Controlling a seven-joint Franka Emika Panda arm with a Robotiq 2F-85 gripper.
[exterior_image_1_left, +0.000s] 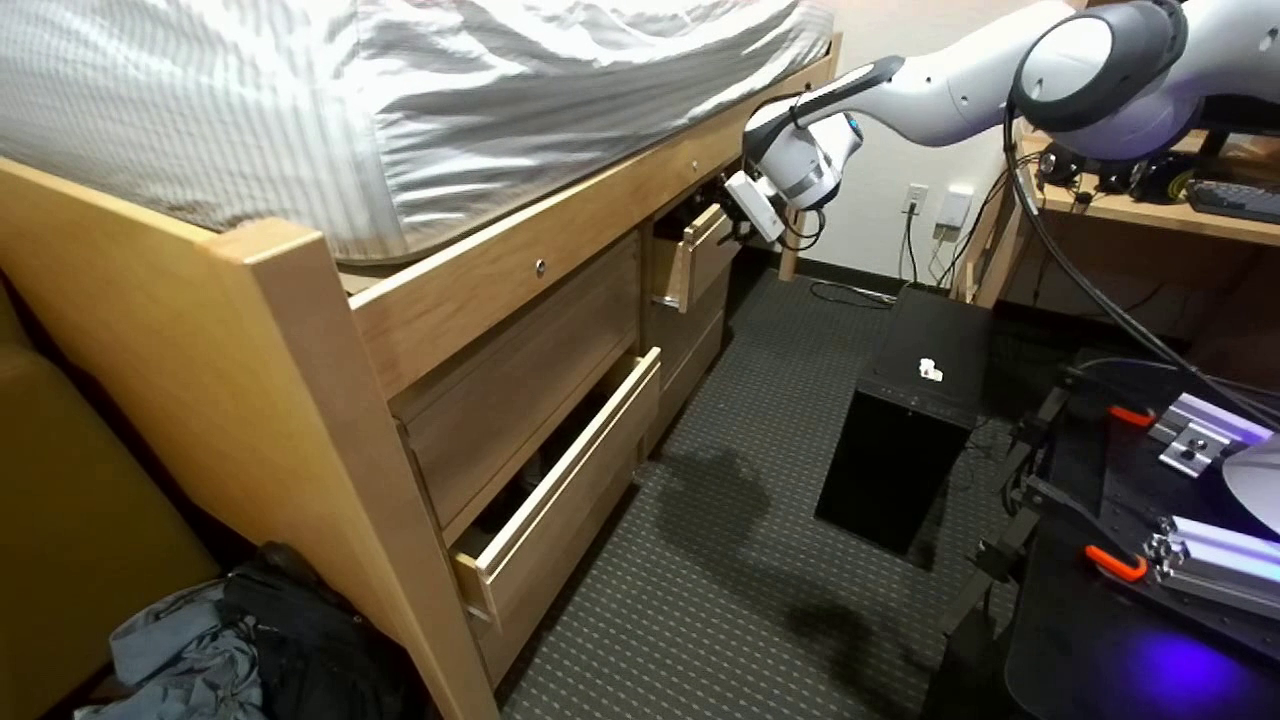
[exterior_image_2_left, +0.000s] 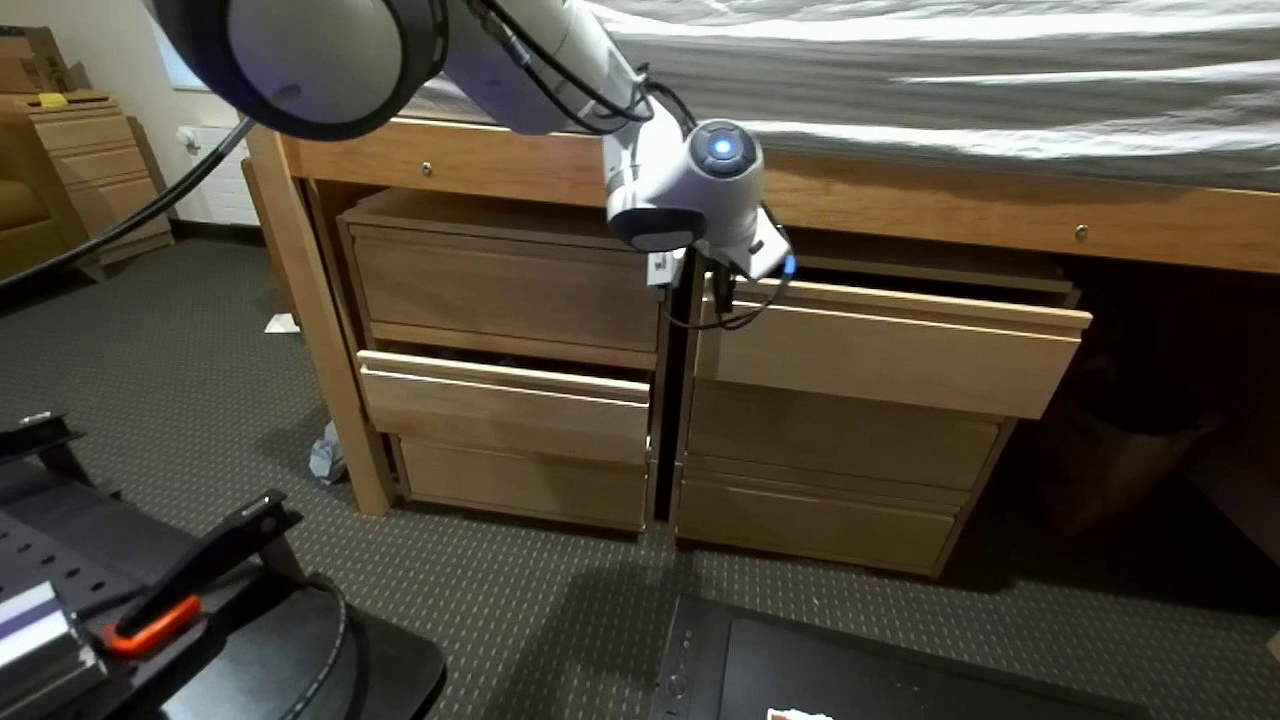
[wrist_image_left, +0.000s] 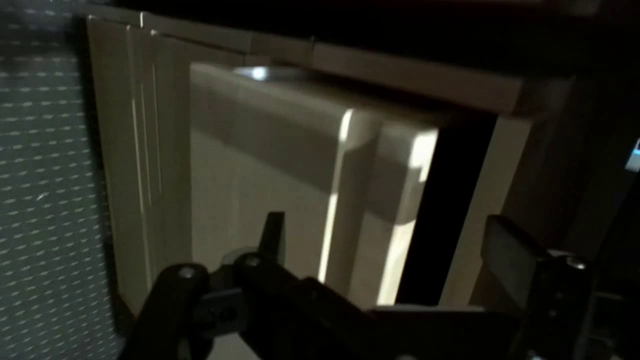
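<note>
The upper right drawer (exterior_image_2_left: 888, 348) under the bed stands partly pulled out, its front panel slightly slanted. My gripper is open in the wrist view, with one finger (wrist_image_left: 274, 237) over the drawer's outer face and the other (wrist_image_left: 508, 258) past its top edge, on the opening side. The drawer's top edge (wrist_image_left: 399, 240) shows across the gap between them; whether either finger touches it, I cannot tell. From the front, the gripper hangs at the left end of this drawer. On the left cabinet, the middle drawer (exterior_image_2_left: 504, 408) is also partly out.
The wooden bed rail (exterior_image_2_left: 924, 198) and mattress (exterior_image_1_left: 504, 108) are directly above the drawers. A black box (exterior_image_1_left: 906, 384) stands on the carpet opposite them. Open carpet (exterior_image_1_left: 708, 528) lies between. Dark clothes (exterior_image_1_left: 300, 624) are heaped by the bed's near leg.
</note>
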